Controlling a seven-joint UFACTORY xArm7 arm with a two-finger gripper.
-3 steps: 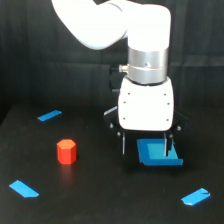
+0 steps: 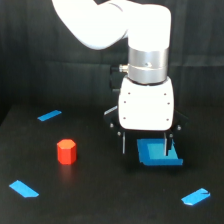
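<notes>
The white arm reaches down from the top of the view, and its gripper (image 2: pixel 147 149) hangs right of centre with its thin fingers pointing down. They stand wide apart, so the gripper is open, with no object visibly held between them. Below and partly behind the right finger is a blue tray-like piece (image 2: pixel 160 162); part of its upper side is hidden by the gripper. Well to the left, a red-orange hexagonal block (image 2: pixel 66 152) rests on the dark table, clear of the fingers.
Flat blue strips lie on the table: one at the far left (image 2: pixel 49 115), one at the near left (image 2: pixel 23 189) and one at the near right (image 2: pixel 196 197). Bare dark table separates the red block from the gripper, and the front middle is free.
</notes>
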